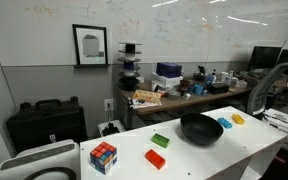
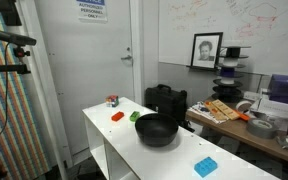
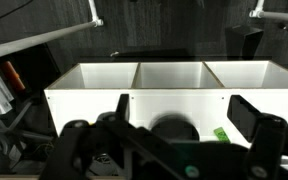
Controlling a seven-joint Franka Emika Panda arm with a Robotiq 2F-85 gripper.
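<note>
A black bowl (image 1: 200, 128) rests near the middle of the white table (image 1: 199, 160); in the wrist view the bowl (image 3: 174, 126) is partly covered by my gripper. Toward the left of exterior view 1 are a Rubik's cube (image 1: 103, 157), a red block (image 1: 155, 159) and a green block (image 1: 160, 141). Beyond the bowl lie a blue block (image 1: 225, 123) and a yellow block (image 1: 238, 118). The wrist view has my gripper with its fingers wide apart and nothing between them. It stands clear of the objects, and the green block (image 3: 221, 134) shows near its right finger.
Open white compartments (image 3: 171, 76) line the table's front side. Behind the table, a wooden bench (image 2: 249, 135) carries boxes, pots and other clutter. A black case (image 1: 47, 123) stands by the wall. Bare tabletop lies around the bowl.
</note>
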